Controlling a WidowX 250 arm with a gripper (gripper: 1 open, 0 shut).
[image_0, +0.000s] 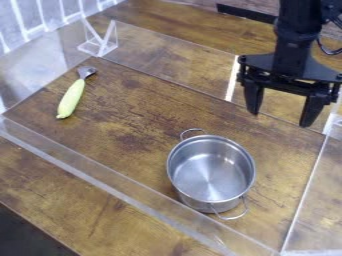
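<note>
A black robot gripper (283, 100) hangs at the upper right over the wooden table (120, 140), its two fingers apart with nothing between them. Below it and toward the front stands a steel pot (211, 174) with two wire handles, empty inside. At the left lies a long pale yellow-green object (71, 98), with a short metallic piece at its upper end near the clear wall.
Clear plastic walls (120, 177) border the work area on the front, left, back and right. A small clear bracket (102, 40) stands at the back left corner. The middle of the table between the yellow object and the pot is bare.
</note>
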